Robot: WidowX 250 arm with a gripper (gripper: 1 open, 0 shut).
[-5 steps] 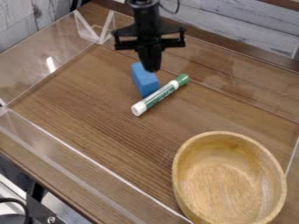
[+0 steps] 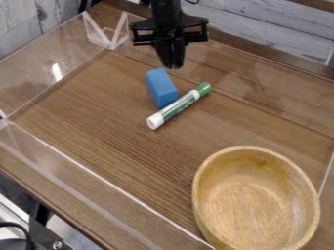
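My black gripper (image 2: 170, 49) hangs at the top middle, above and behind a blue block (image 2: 162, 87); whether anything is between its fingers cannot be made out. The blue block lies on the wooden table (image 2: 92, 137). Right beside it, a white tube with one green end lies diagonally.
A large light tan wooden bowl (image 2: 255, 200) fills the lower right of the table. A clear plastic edge (image 2: 39, 73) runs along the left side. The table's middle left and upper right are open.
The gripper has moved up and back, away from the blue block. The block and tube look unmoved.
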